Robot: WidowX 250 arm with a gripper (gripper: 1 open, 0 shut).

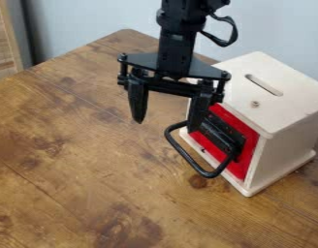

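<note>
The black gripper (169, 110) hangs open in the upper middle of the view, fingers pointing down, nothing between them. Its right finger is just in front of the box's upper left part. The pale wooden box (281, 112) stands at the right, with a slot in its top and a red front panel (213, 147). A black U-shaped handle (192, 164) sticks out low from that panel, below the gripper, and a black fitting on the panel is partly visible.
The wooden table (71, 165) is bare to the left and front of the box. A pale wall stands behind, with a wooden edge at the far left.
</note>
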